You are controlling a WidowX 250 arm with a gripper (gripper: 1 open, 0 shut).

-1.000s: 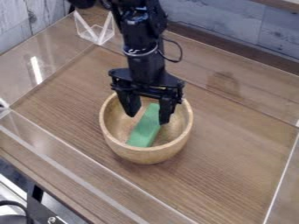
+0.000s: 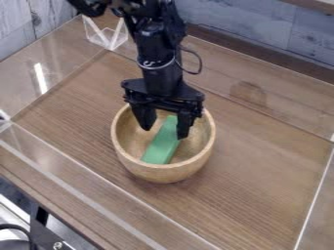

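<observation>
A round tan wooden bowl (image 2: 167,170) stands near the middle of the table, holding a green object (image 2: 160,149). Over the bowl hangs the dark gripper (image 2: 164,121) on its arm, open, with one finger on each side of the green object's upper end. Whether the fingertips touch it is hard to tell.
The wooden table (image 2: 261,186) is clear around the bowl. A grey-blue plank wall (image 2: 268,39) runs along the back. Clear plastic pieces (image 2: 104,29) are at the back left and left edge. A cable lies at the lower left.
</observation>
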